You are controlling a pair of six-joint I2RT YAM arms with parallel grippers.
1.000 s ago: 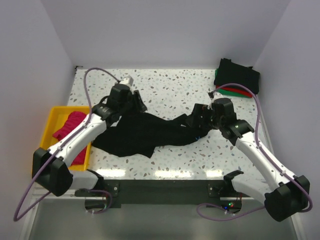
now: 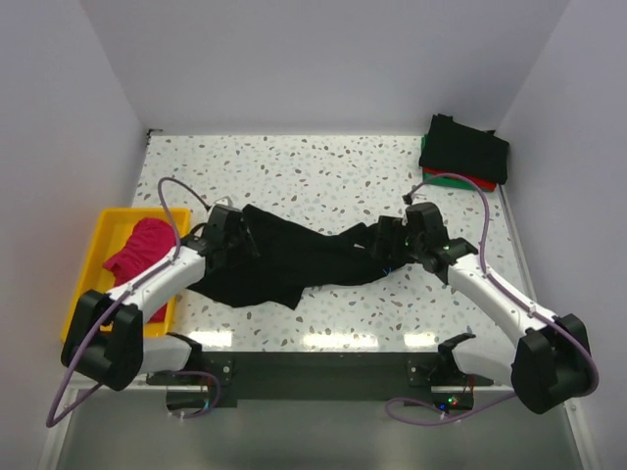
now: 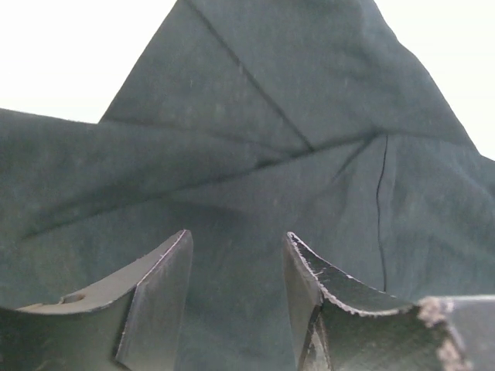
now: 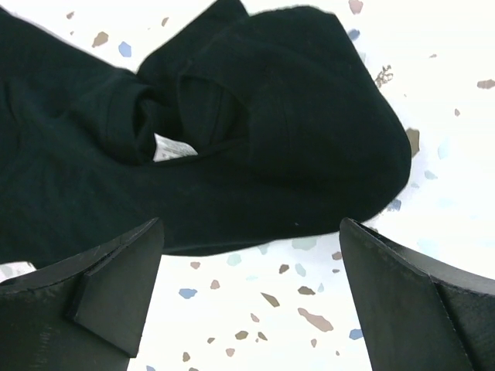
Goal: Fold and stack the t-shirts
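Note:
A black t-shirt (image 2: 294, 259) lies spread and rumpled across the middle of the table, its right end bunched with folds (image 4: 294, 124). My left gripper (image 2: 240, 240) hovers low over its left part; in the left wrist view the open fingertips (image 3: 236, 236) have dark fabric beneath and nothing held. Above the shirt's right end, my right gripper (image 2: 387, 245) stands open, the fingers (image 4: 116, 294) framing fabric and bare table in the right wrist view.
A folded stack (image 2: 460, 147) of black, red and green shirts sits at the back right. A yellow bin (image 2: 113, 225) at the left holds red cloth (image 2: 142, 255). The back middle of the table (image 2: 294, 166) is clear.
My left gripper has come down and left from higher up over the shirt's back part. The right arm has shifted slightly, staying over the shirt's right end.

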